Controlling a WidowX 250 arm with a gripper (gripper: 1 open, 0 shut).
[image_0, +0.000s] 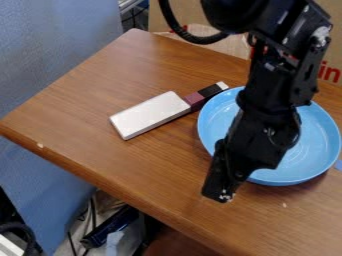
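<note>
The black arm reaches down from the top right, and its gripper (218, 190) points downward at the left front rim of a light blue plate (306, 144). The arm hides part of the plate. I cannot see whether the fingers are open or shut, or whether anything is between them. Left of the plate lies a white rectangular block (148, 113), with a dark red and black piece (205, 96) tipped in white at its upper right end.
The wooden table (94, 80) is clear on its left and in front. A cardboard box (197, 17) stands behind it. Cables and other clutter lie off the table at the lower left.
</note>
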